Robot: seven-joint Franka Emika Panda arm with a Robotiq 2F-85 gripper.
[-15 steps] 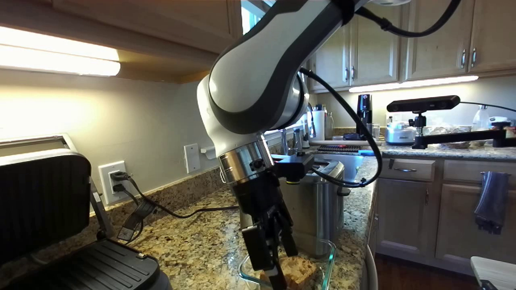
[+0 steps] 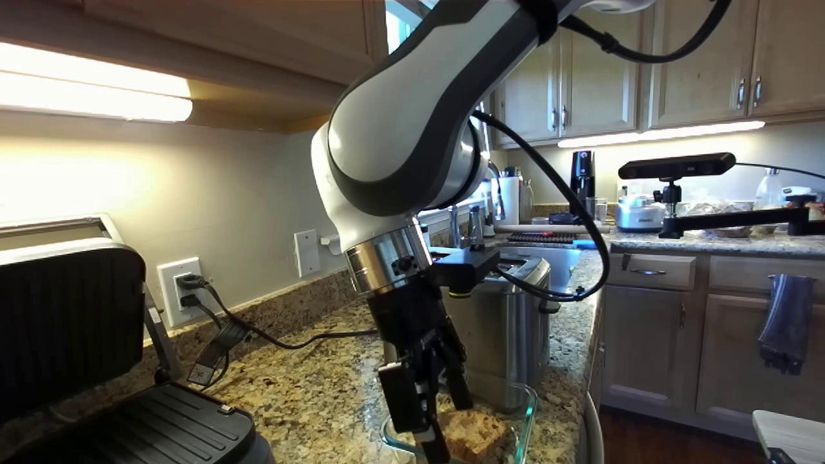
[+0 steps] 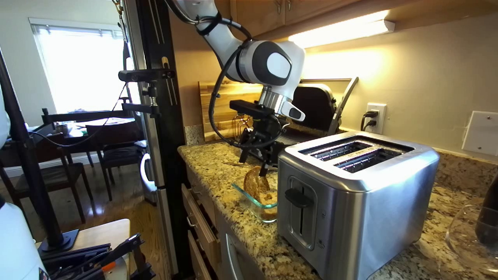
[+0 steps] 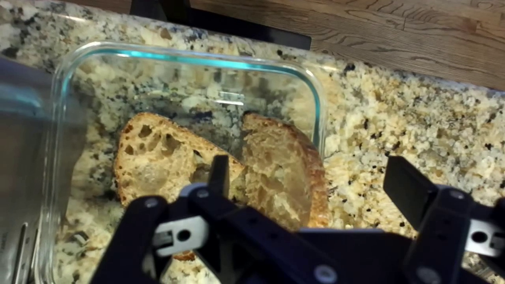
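Two pieces of bread are in a clear glass container with a teal-tinted rim (image 4: 189, 57). One bread slice (image 4: 151, 165) lies fairly flat on the toaster side; the other bread slice (image 4: 279, 175) leans up against the opposite wall, its crust upward. Above them my gripper is open, with one finger over the gap side of the leaning slice and the other out past the container's wall. In exterior view 2 the leaning slice (image 3: 254, 182) shows beneath the fingers. Whether a fingertip touches the bread, I cannot tell.
A steel toaster (image 3: 322, 210) with two empty-looking slots stands right beside the container. An open black grill (image 2: 178, 421) lies on the other side, its cord (image 2: 309, 339) crossing the counter. The counter's front edge (image 4: 378, 71) runs close to the container.
The arm and gripper have shifted slightly left in exterior view 1. The bread and container look unmoved, and the gripper remains open.
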